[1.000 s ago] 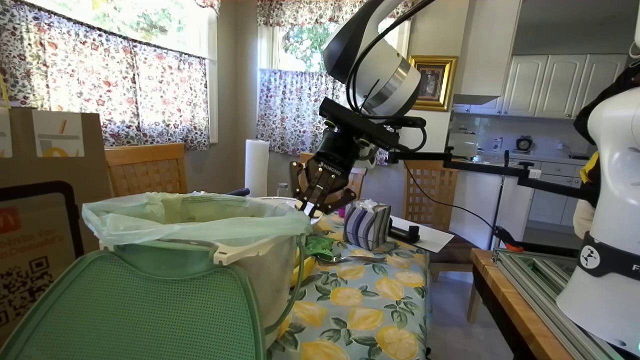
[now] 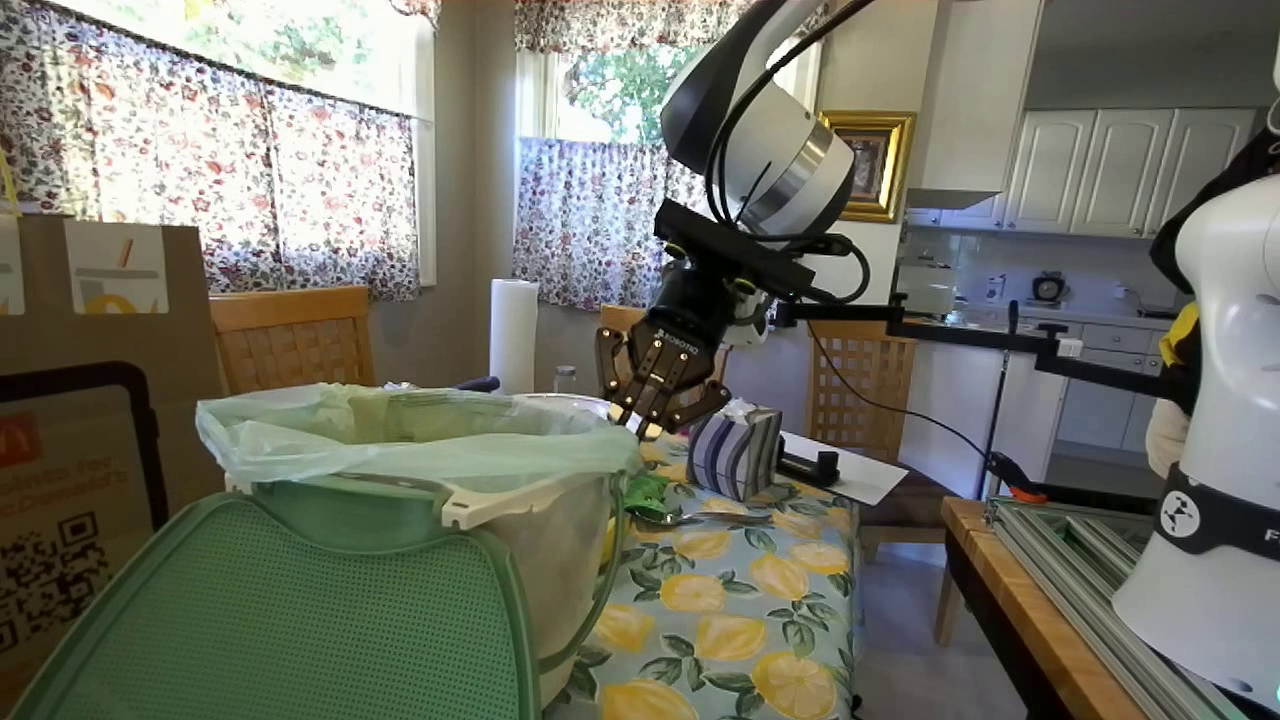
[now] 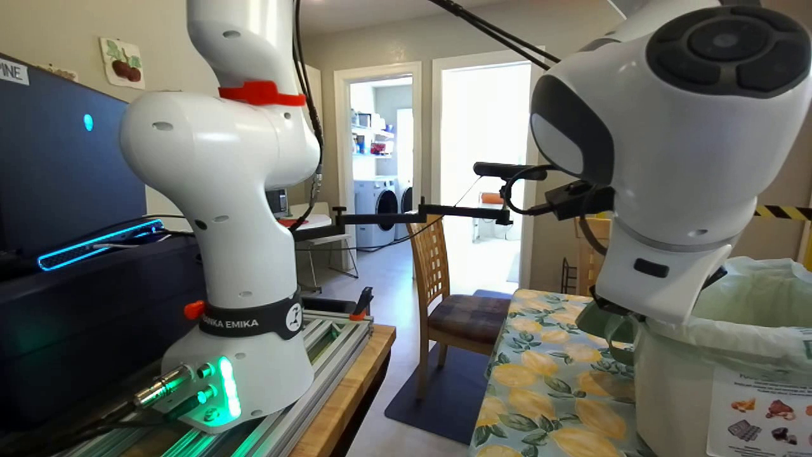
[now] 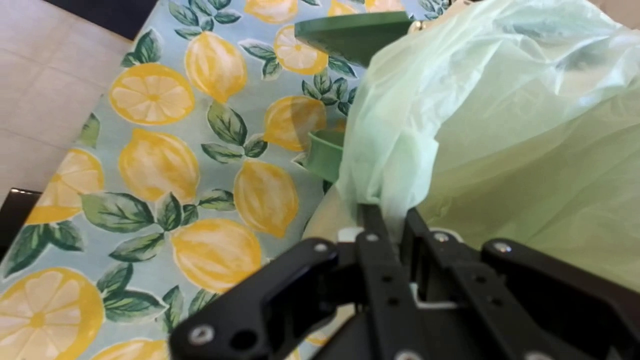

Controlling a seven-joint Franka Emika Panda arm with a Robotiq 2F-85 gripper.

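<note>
Pale green bag liner (image 2: pixel 528 438) lines the compost bin (image 2: pixel 558 564), its edge folded over the rim. My gripper is shut on the liner's edge, and the bunched film (image 4: pixel 393 174) passes between its fingers. In exterior view 1 my gripper (image 2: pixel 648 422) points down at the bin's right rim. The green mesh lid (image 2: pixel 312 612) hangs open at the bin's front. Inside the bag, only the upper walls show; its bottom is hidden. In exterior view 2 the arm hides the gripper, while the bin (image 3: pixel 677 388) stands at the right.
The lemon-print tablecloth (image 2: pixel 720 624) is mostly bare right of the bin. Beyond lie a spoon (image 2: pixel 708 518), a crumpled green thing (image 2: pixel 645 494), a striped tissue box (image 2: pixel 734 454) and a paper towel roll (image 2: pixel 513 336). A brown McDonald's paper bag (image 2: pixel 108 456) stands at the left.
My gripper has moved a little to the right in exterior view 1. The bin, with its liner and lid, has shifted right along with it.
</note>
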